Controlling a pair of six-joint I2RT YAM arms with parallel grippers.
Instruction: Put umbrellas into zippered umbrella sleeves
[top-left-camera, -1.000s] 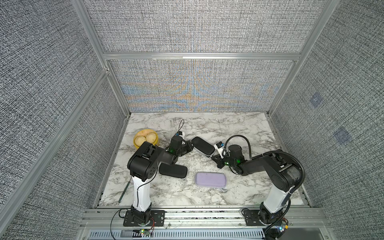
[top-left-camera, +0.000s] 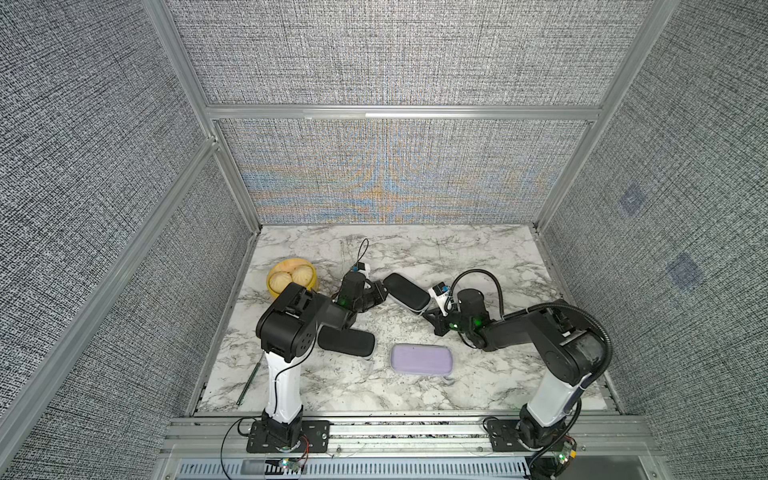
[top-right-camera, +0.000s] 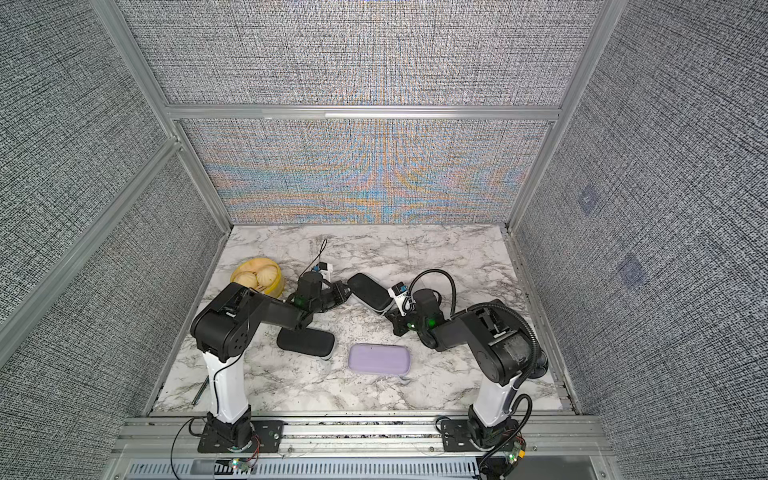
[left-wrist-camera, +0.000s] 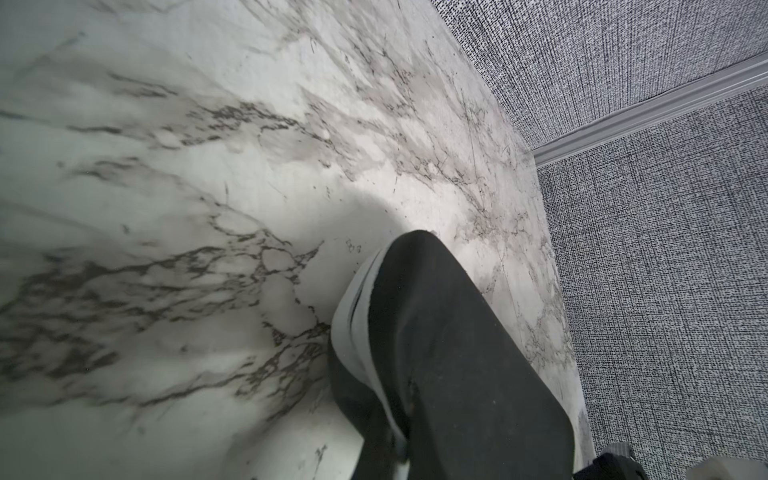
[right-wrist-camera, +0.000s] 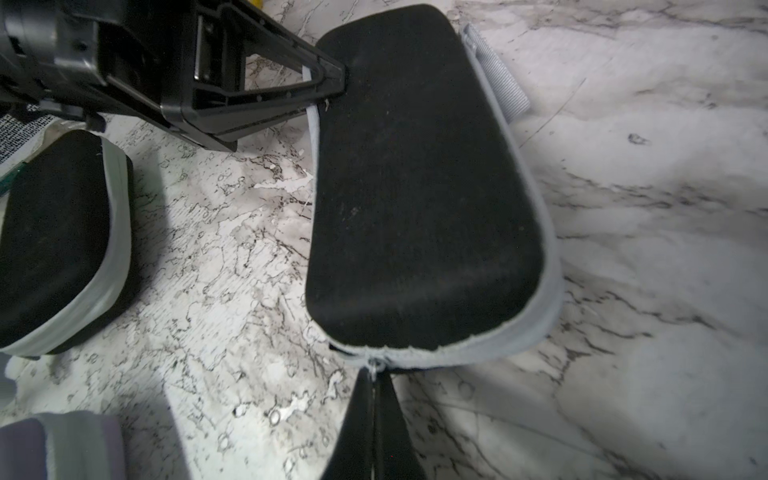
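A black zippered case (top-left-camera: 406, 293) with light grey zipper tape lies slanted between my two grippers. My left gripper is shut at its left long side, with the pale zipper edge pinched between the fingers. At the case's near right end, my right gripper is shut, its fingertips meeting at a small silvery zipper pull (right-wrist-camera: 376, 365). The zipper seam looks closed along the end facing the right gripper. Whether anything lies inside is hidden. No loose umbrella shows in any view.
Nearer the front lie another black case (top-left-camera: 346, 341) and a lilac case (top-left-camera: 421, 359). A yellow container (top-left-camera: 291, 277) with round pale items stands back left; a thin dark rod (top-left-camera: 249, 384) lies front left. The back and right of the table are otherwise clear.
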